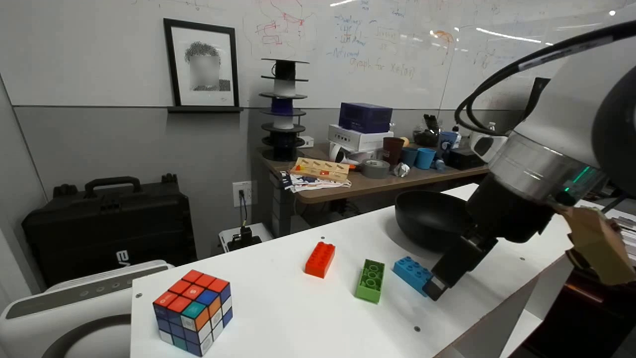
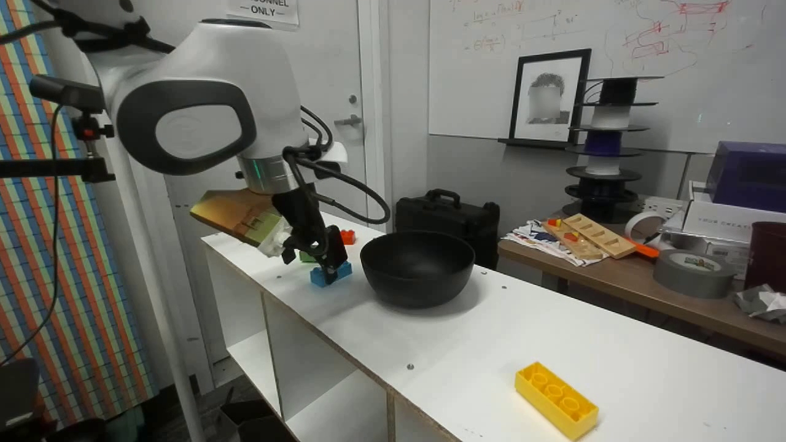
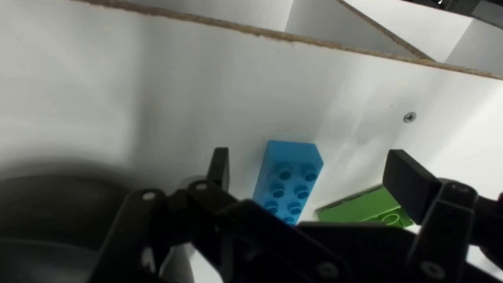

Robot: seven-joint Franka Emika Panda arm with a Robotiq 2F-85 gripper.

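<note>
My gripper is open in the wrist view, its two dark fingers [image 3: 409,181] wide apart with nothing held. Between and below them lies a blue brick [image 3: 290,181], studs up on the white tabletop. A green brick [image 3: 363,207] shows partly behind the right finger. In exterior view 1 the fingertips overlap the near end of the blue brick [image 1: 411,272]; whether they touch it cannot be told. The green brick [image 1: 370,280] and a red brick [image 1: 320,260] lie to its left. A black bowl [image 2: 417,272] stands close beside the gripper [image 2: 315,261].
A yellow brick [image 2: 556,398] lies alone on the far side of the bowl. A Rubik's cube [image 1: 194,311] sits at the table's left end. The tabletop's cut edge [image 3: 259,32] runs close to the blue brick, with open shelves below.
</note>
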